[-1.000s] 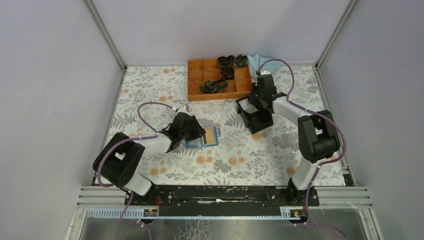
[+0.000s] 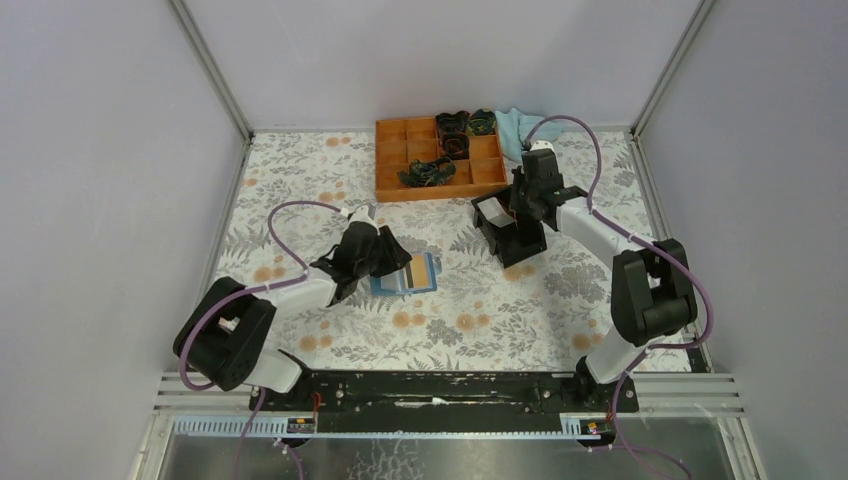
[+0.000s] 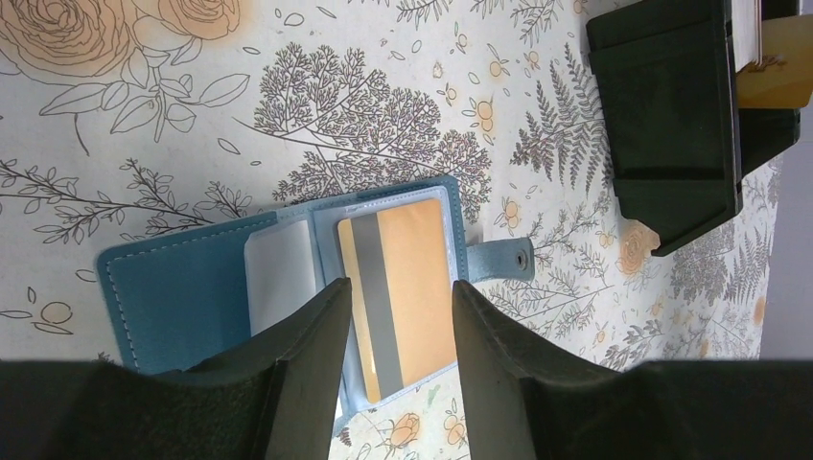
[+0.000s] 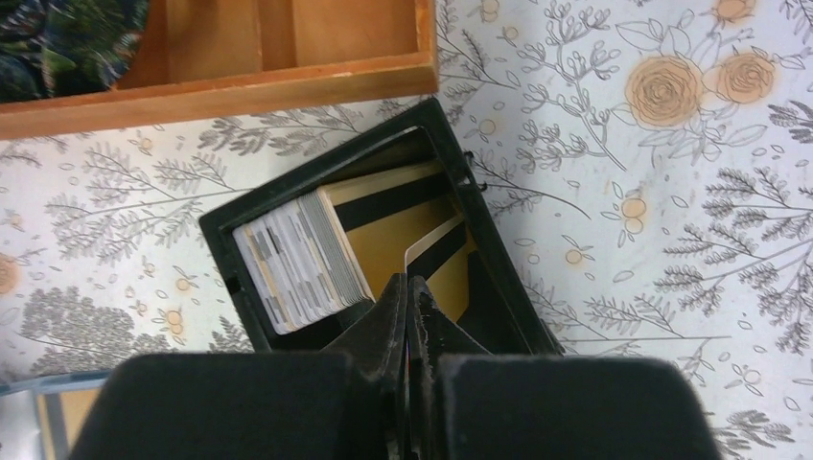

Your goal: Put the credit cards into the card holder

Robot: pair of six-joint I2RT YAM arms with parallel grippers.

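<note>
A blue card holder (image 3: 182, 287) lies open on the table, its clear pocket holding a gold card (image 3: 417, 287) with a grey stripe. Above it my left gripper hangs open, nothing gripped. To the right stands a black box (image 4: 336, 165) with a row of cards (image 4: 302, 259) packed on edge in its left part. Just over the box, my right gripper is shut on one gold card (image 4: 447, 278) with a black stripe. That card is tilted and stands apart from the row; its lower end is hidden by the fingers.
An orange compartment tray (image 2: 390, 160) with dark patterned cloths (image 2: 430, 172) sits just behind the box. A light blue cloth (image 2: 510, 130) lies at the tray's right. Between holder and box the table (image 2: 460, 270) is clear.
My right gripper has moved right, away from the packed row. The left gripper has risen a little and drawn back from the holder.
</note>
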